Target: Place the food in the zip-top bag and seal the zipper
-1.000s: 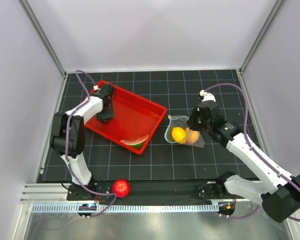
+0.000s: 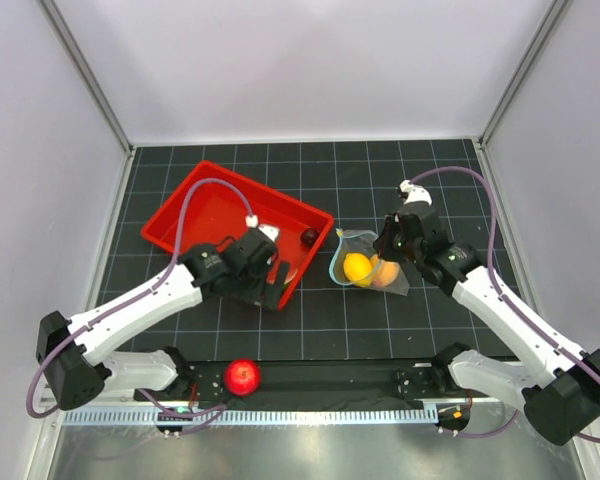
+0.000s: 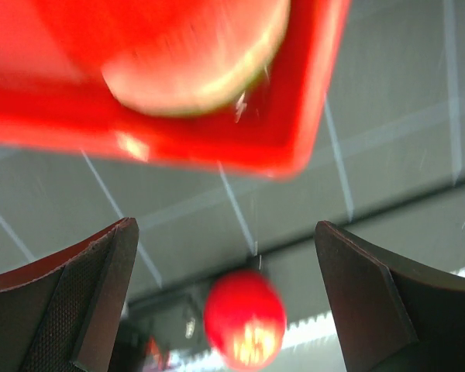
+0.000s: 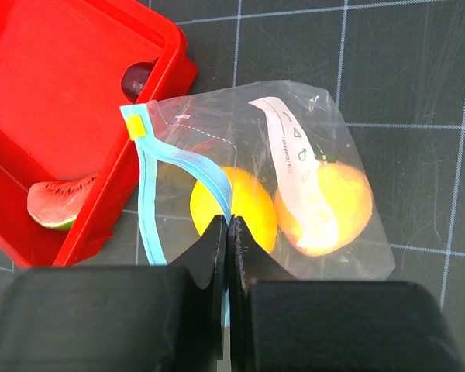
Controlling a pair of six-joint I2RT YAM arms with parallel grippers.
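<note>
My right gripper (image 2: pixel 384 246) is shut on the blue zip edge of the clear bag (image 4: pixel 294 116), which gapes open to the left of the fingers. Inside the bag lie a yellow fruit (image 4: pixel 252 205) and an orange fruit (image 4: pixel 345 209). Open and empty, my left gripper hangs over the front right corner of the red tray (image 2: pixel 185 240). A watermelon slice (image 3: pixel 201 62) rests in that corner, mostly covered by the left arm in the top view. A dark round fruit (image 2: pixel 309 237) sits against the tray's right wall.
Near the front edge, outside the tray, is a red tomato-like ball (image 2: pixel 242 377). Dark tiled table (image 2: pixel 370 180) lies clear behind the bag and in front of it. A narrow gap separates tray and bag.
My left arm has swung from the tray's left end to its front right corner. The dark fruit, not at the right wall a second ago, is now there. Right arm and bag are still.
</note>
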